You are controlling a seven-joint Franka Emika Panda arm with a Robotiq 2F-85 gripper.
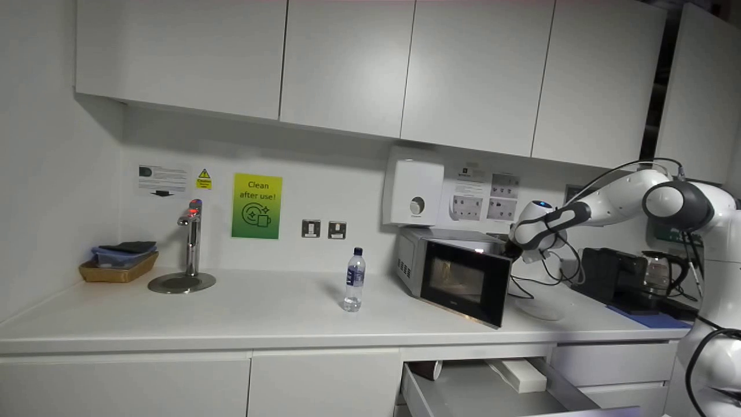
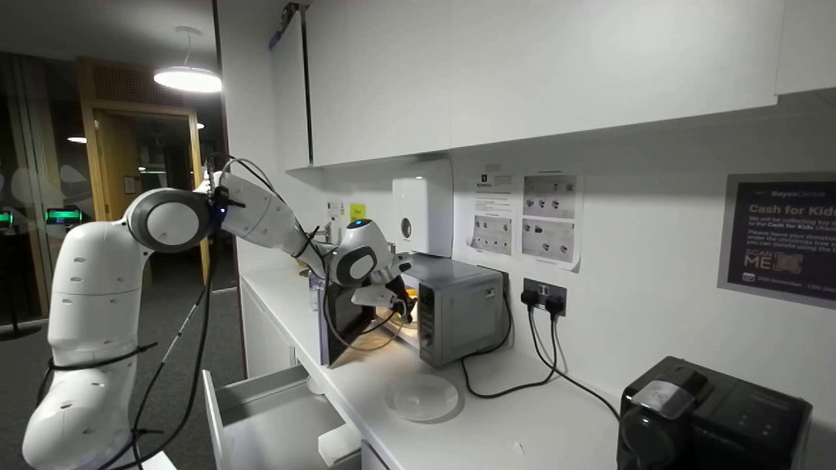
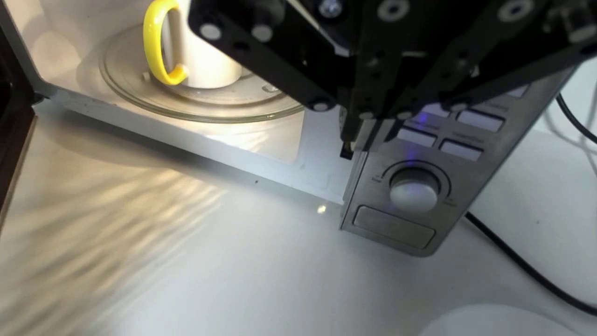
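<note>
The grey microwave (image 2: 462,305) stands on the counter with its dark door (image 1: 463,281) swung open. Inside, a white mug (image 3: 210,64) with a yellow handle (image 3: 149,42) rests on the glass turntable (image 3: 246,107). My gripper is at the front of the microwave, between the open cavity and the control panel, just above the round knob (image 3: 414,191). Its fingers are together and nothing shows between them. From the first exterior view the door and microwave hide the fingertips.
A clear round lid or plate (image 2: 423,397) lies on the counter by the microwave. The drawer (image 2: 270,423) below is pulled out. A water bottle (image 1: 354,280) stands left of the microwave, and a black coffee machine (image 2: 709,415) occupies the right. Power cables trail behind.
</note>
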